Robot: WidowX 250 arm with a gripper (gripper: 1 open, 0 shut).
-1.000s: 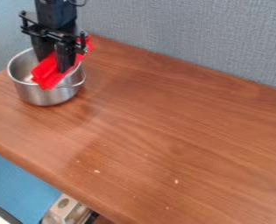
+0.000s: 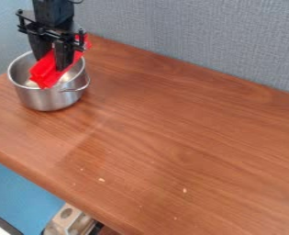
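Note:
A steel pot point(image 2: 49, 97) with a wire handle stands at the upper left of the wooden table. My black gripper point(image 2: 56, 57) is over the pot, shut on a bright red object point(image 2: 45, 76) that slants down into the pot's opening, its upper end showing behind the fingers. The bottom of the pot is mostly hidden by the red object and the gripper.
The wooden table point(image 2: 183, 138) is clear to the right and front, apart from small light specks. A grey textured wall point(image 2: 208, 37) runs along the back. Metal and black hardware point(image 2: 68, 220) sits at the bottom left beside the table.
My gripper and the red object have shifted slightly to the left. The pot looks unmoved.

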